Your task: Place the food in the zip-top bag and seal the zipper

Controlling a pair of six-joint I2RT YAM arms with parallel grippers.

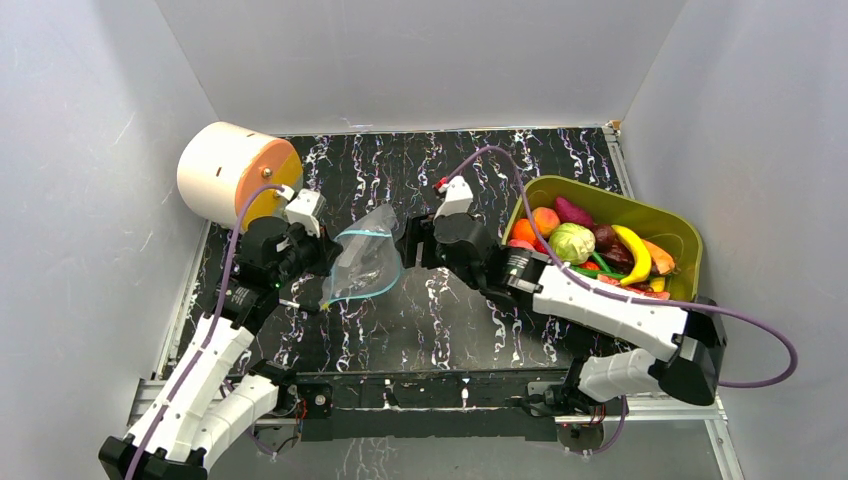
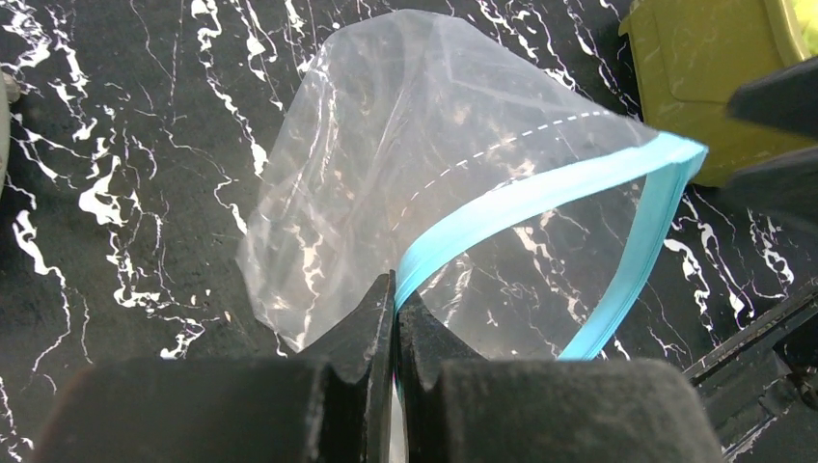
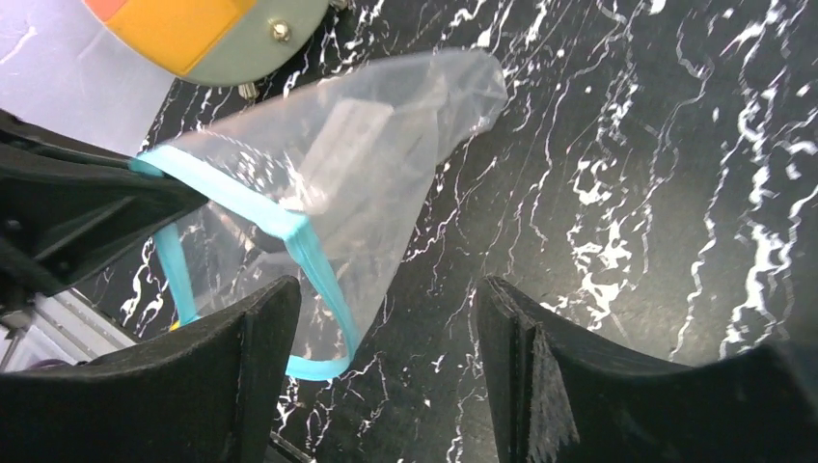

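Note:
A clear zip bag (image 1: 365, 262) with a light blue zipper edge hangs open from my left gripper (image 1: 325, 255), which is shut on its rim; in the left wrist view the blue band (image 2: 540, 188) runs into the fingers. My right gripper (image 1: 415, 240) is part open just right of the bag, nothing between its fingers; in the right wrist view the bag lies beyond its left finger (image 3: 212, 376). The olive bin (image 1: 670, 230) at the right holds the food: cabbage (image 1: 570, 243), banana (image 1: 638, 262), orange fruit, peppers and other items.
A cream cylinder with orange end (image 1: 225, 165) stands at the back left. A white pen-like item lies below the left gripper, partly hidden. The middle back and front of the black marble surface are clear. Grey walls enclose the sides and back.

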